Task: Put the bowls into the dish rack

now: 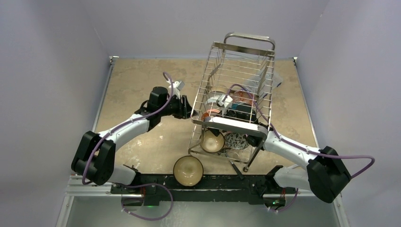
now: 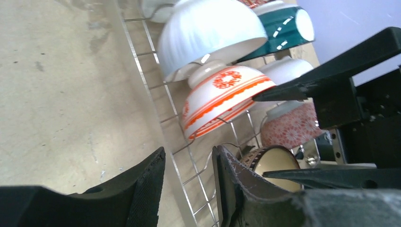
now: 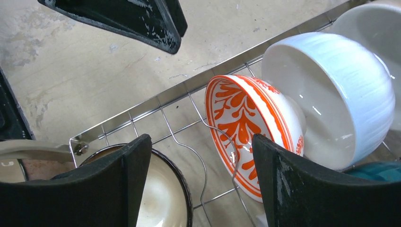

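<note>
A wire dish rack [image 1: 246,128] has several bowls on its lower level. A tan bowl with a dark rim [image 1: 212,142] sits at the front of that level, beside a dark patterned bowl [image 1: 235,140]. Tilted on edge behind them is an orange-and-white bowl [image 3: 279,113], next to a white bowl [image 2: 208,35]. Another tan bowl [image 1: 188,170] lies outside, in front of the rack. My left gripper is open and empty by the rack's left side. My right gripper is inside the rack, open, between the tan bowl and the orange-and-white one.
The rack's upper level of bars covers much of the bowls and the right gripper from above. A black-handled tool [image 1: 236,169] pokes out at the rack's front. A clear plastic item [image 1: 272,79] lies behind right. Table left of the rack is bare.
</note>
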